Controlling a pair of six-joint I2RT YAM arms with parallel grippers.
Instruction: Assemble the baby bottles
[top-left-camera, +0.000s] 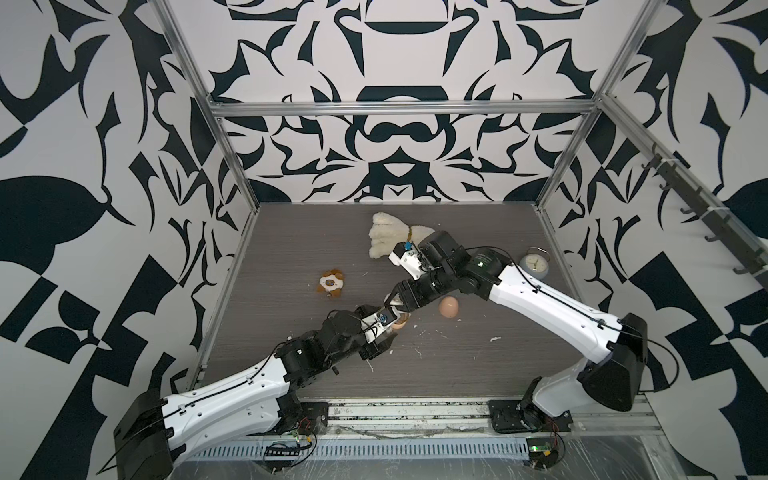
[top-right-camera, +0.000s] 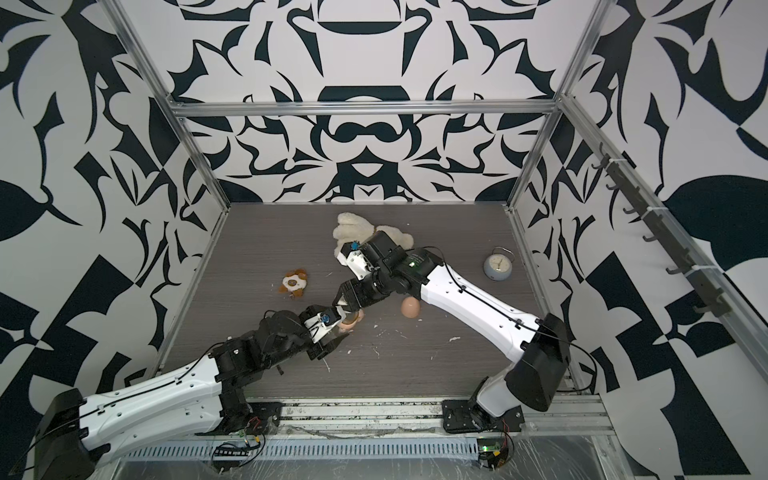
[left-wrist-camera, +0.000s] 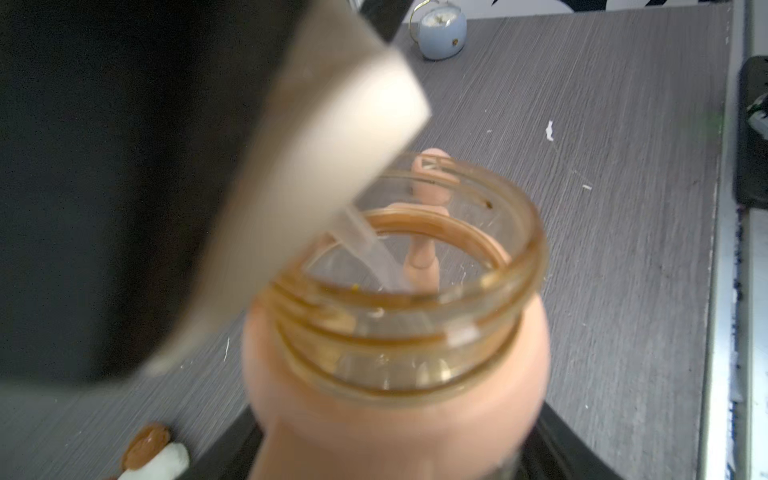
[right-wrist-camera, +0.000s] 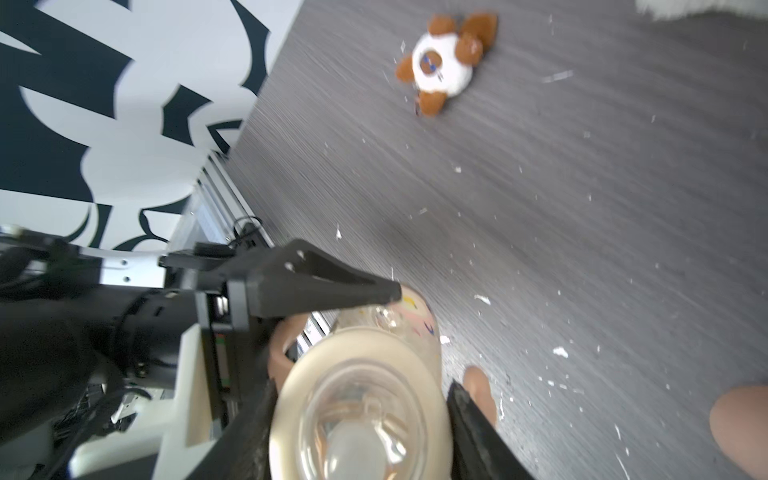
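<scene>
My left gripper (top-left-camera: 382, 324) is shut on a baby bottle (left-wrist-camera: 400, 416) with a pink body and a clear amber threaded neck, upright and open at the top in the left wrist view. Just above it, my right gripper (top-left-camera: 400, 294) is shut on a cream ring cap (right-wrist-camera: 360, 344) with a clear centre. In the left wrist view a translucent straw (left-wrist-camera: 360, 240) slants down into the bottle's mouth, and the blurred gripper hides the top left. Whether cap and neck touch I cannot tell.
A brown-white plush toy (top-left-camera: 330, 282) lies left, cream plush (top-left-camera: 388, 236) at the back, a clock (top-left-camera: 534, 264) at the right. A pink rounded piece (top-left-camera: 449, 307) lies right of the grippers. The front table is largely clear.
</scene>
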